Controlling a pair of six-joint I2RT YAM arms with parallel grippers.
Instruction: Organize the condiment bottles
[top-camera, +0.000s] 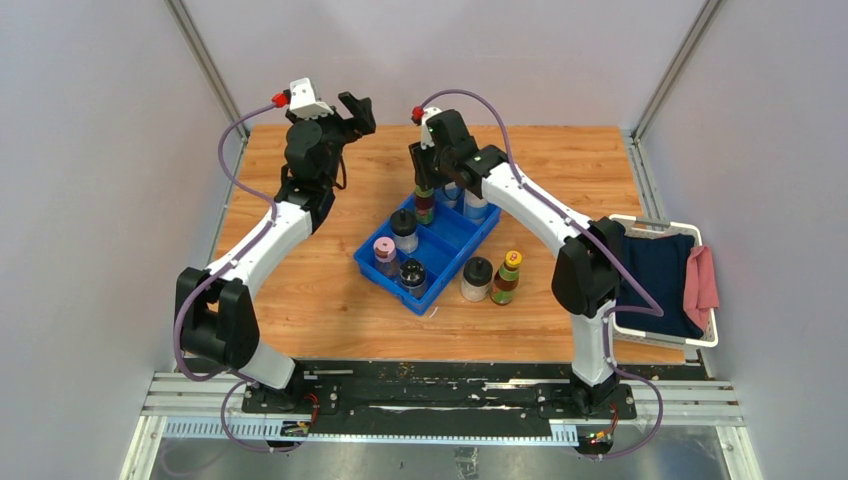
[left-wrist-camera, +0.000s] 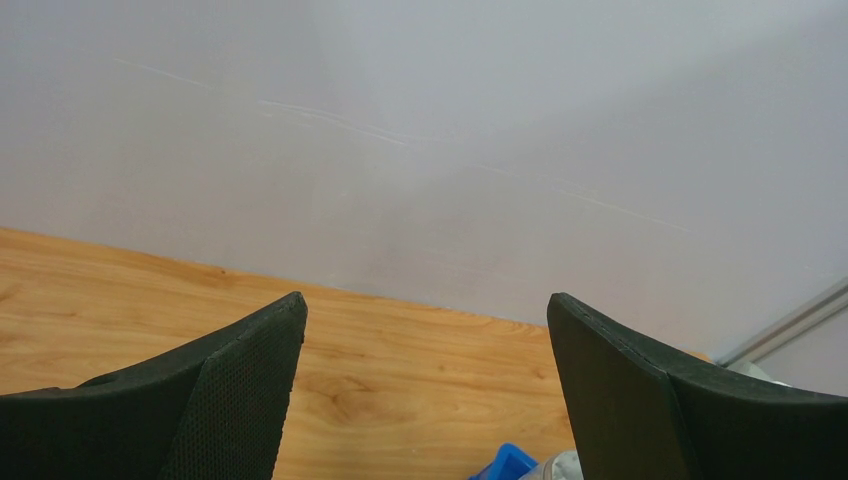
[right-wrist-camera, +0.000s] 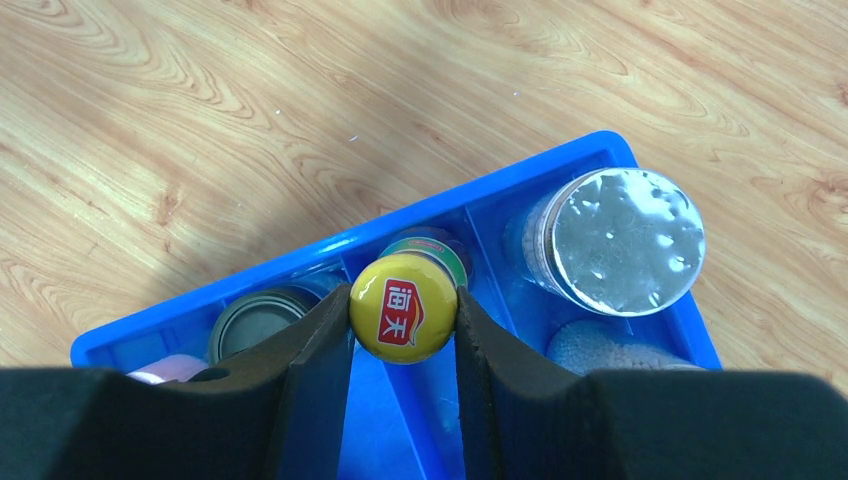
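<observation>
A blue divided tray (top-camera: 452, 262) holds several bottles: a pink-lidded one (top-camera: 385, 255), black-lidded jars (top-camera: 404, 229) and silver-lidded jars (right-wrist-camera: 625, 240). My right gripper is shut on the yellow cap (right-wrist-camera: 402, 292) of a green-labelled bottle (top-camera: 424, 205) upright in a back compartment. My left gripper is raised at the back left, apart from the tray, part open with nothing between its fingers. Outside the tray stand a black-lidded jar (top-camera: 476, 279) and a yellow-capped bottle (top-camera: 506, 279).
A white basket (top-camera: 630, 332) with dark and pink cloths is at the right edge of the wooden table. The table is clear left of the tray and in front of it.
</observation>
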